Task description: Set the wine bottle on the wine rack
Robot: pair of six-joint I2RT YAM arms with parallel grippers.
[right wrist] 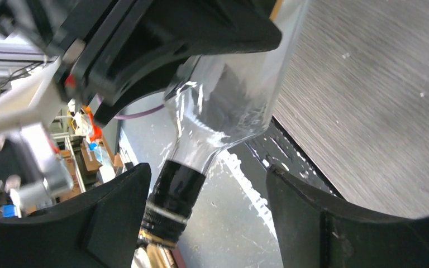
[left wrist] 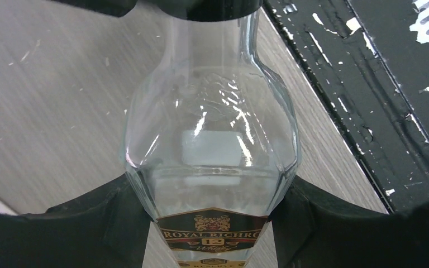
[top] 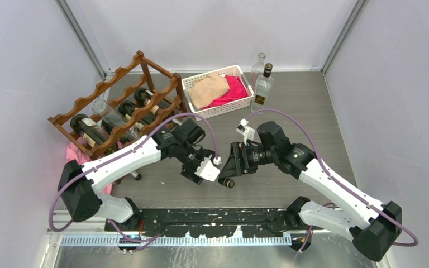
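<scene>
The clear glass bottle (left wrist: 212,151), with a dark whisky label, is between the arms. My left gripper is shut on its body, one finger against each side. In the top view, only its dark cap (top: 229,183) shows clearly, just in front of my right gripper (top: 229,171). The bottle's black neck and cap (right wrist: 173,195) lie near one of my right gripper's fingers (right wrist: 117,209), and a gap separates them from the other finger. That gripper looks open. At the left stands the wooden wine rack (top: 129,68), with several bottles lying in it.
A white basket (top: 219,110) with cloths stands at the back, and two upright bottles (top: 263,89) are to its right. Pink cloth (top: 75,158) lies by the rack. The right side of the table is clear.
</scene>
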